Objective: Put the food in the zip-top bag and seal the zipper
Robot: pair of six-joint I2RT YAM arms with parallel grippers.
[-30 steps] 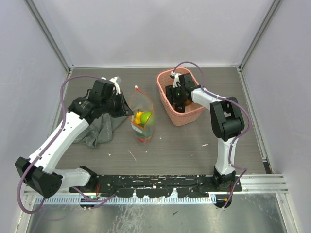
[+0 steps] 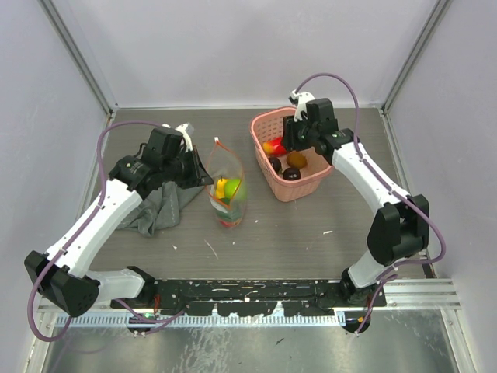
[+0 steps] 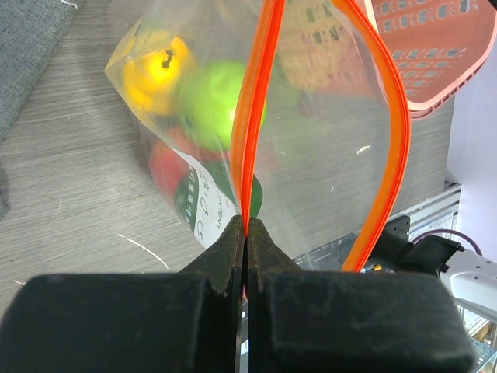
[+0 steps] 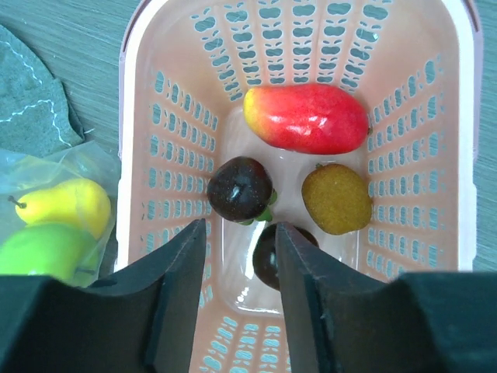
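A clear zip top bag (image 3: pixel 311 148) with orange edges stands with its mouth spread, holding a yellow fruit (image 3: pixel 158 74), a green fruit (image 3: pixel 213 105) and something red low down. My left gripper is shut on the orange rim of the bag. Over the pink basket (image 2: pixel 268 172), my right gripper hangs part open with nothing gripped. Inside the basket, the right wrist view shows a red and yellow mango (image 4: pixel 311 120), a brown fruit (image 4: pixel 336 199) and two dark purple fruits, one (image 4: pixel 241 189) nearer the left wall and one partly behind a finger.
Grey cloth (image 2: pixel 159 210) lies on the table left of the bag, under the left arm. The basket's perforated walls stand around the right gripper's work area. Table (image 2: pixel 272 241) in front of bag and basket is clear.
My right gripper has risen away from the dark fruits and moved right and up over the basket, uncovering the fruits. The left arm and the bag have stayed still.
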